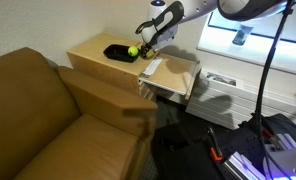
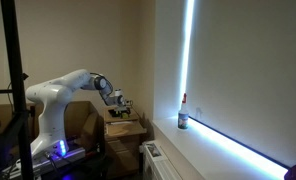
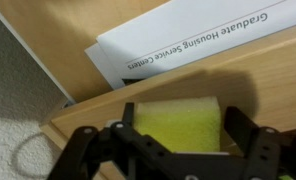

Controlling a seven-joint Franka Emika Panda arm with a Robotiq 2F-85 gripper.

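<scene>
My gripper is open in the wrist view, its dark fingers (image 3: 235, 127) standing on either side of a yellow-green object (image 3: 178, 126) with a paler upper edge. The object's lower part is hidden by the gripper. Whether either finger touches it, I cannot tell. In exterior view 1 the gripper (image 1: 145, 41) reaches down over the wooden cabinet top, close to a bright green round item (image 1: 133, 51). The black tray (image 1: 119, 53) lies just left of that item.
White printed paper (image 3: 203, 35) lies beyond the wooden edge (image 3: 103, 108) in the wrist view. A brown sofa (image 1: 48, 120) fills the left of exterior view 1. A white radiator stands under the window; a spray bottle (image 2: 183, 112) is on the sill.
</scene>
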